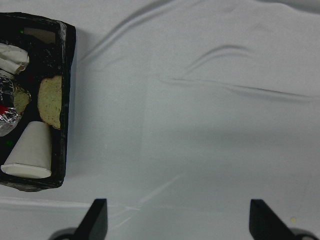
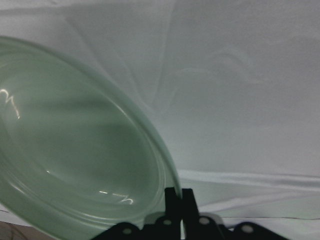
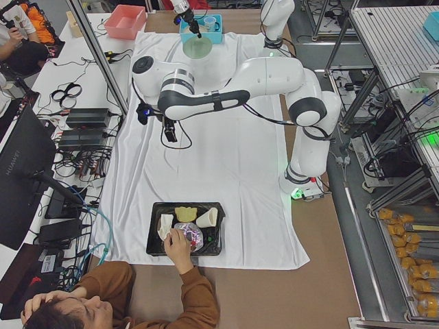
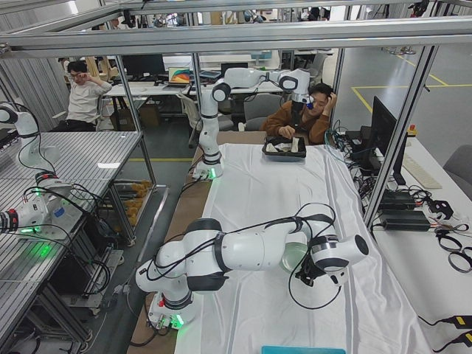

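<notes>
A pale green plate (image 3: pixel 197 48) (image 4: pixel 293 252) (image 2: pixel 75 150) is at the far end of the cloth in the camera left view, tilted in my right gripper, which is shut on its rim. My left gripper (image 3: pixel 169 133) is open above the cloth, with nothing between its fingers. A black tray (image 3: pixel 219 240) (image 1: pixel 62 145) holds a paper cup (image 1: pixel 30 150), crumpled foil (image 3: pixel 188 233), a yellow piece (image 1: pixel 50 100) and white paper (image 1: pixel 12 57).
A person's hand (image 3: pixel 177 250) reaches into the tray from the near edge. A light blue bin (image 3: pixel 216 33) (image 4: pixel 302 349) stands at the far end. The middle of the white cloth (image 3: pixel 206 164) is clear. Monitors and cables crowd the side table.
</notes>
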